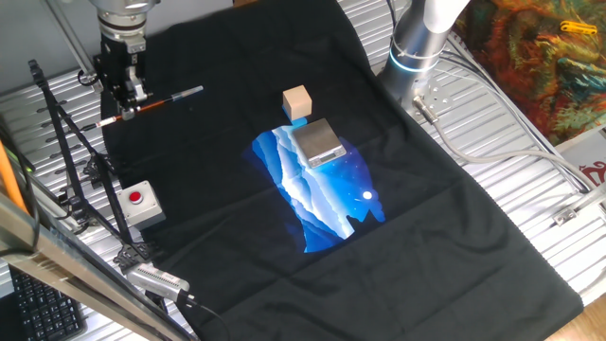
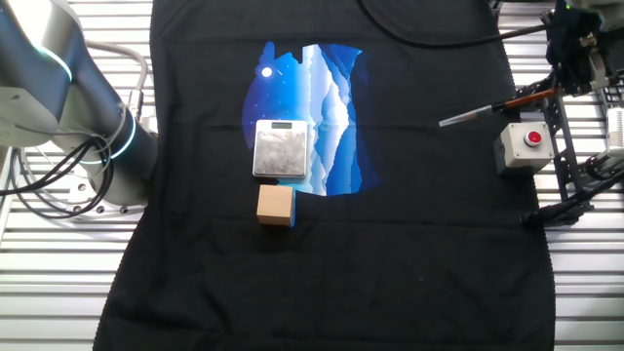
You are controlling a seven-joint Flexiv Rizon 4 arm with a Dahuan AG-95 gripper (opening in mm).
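Observation:
At the upper left of exterior view 1, my gripper point(image 1: 131, 106) points down and is shut on a thin brush-like stick point(image 1: 169, 100). The stick has a reddish-brown middle and a grey, clear-looking end directed over the black cloth. Exterior view 2 shows the same stick point(image 2: 478, 114) at the right, with the gripper point(image 2: 569, 86) partly cut off by the frame and its fingertips hard to make out. The stick appears raised, held crosswise.
A small scale point(image 1: 319, 142) sits on a blue mountain picture point(image 1: 295, 194), close to a wooden-topped block point(image 1: 297, 101). A red-button box point(image 1: 140, 204) stands beside dark frame bars point(image 1: 80, 142). The black cloth point(image 1: 417, 256) has wide bare areas.

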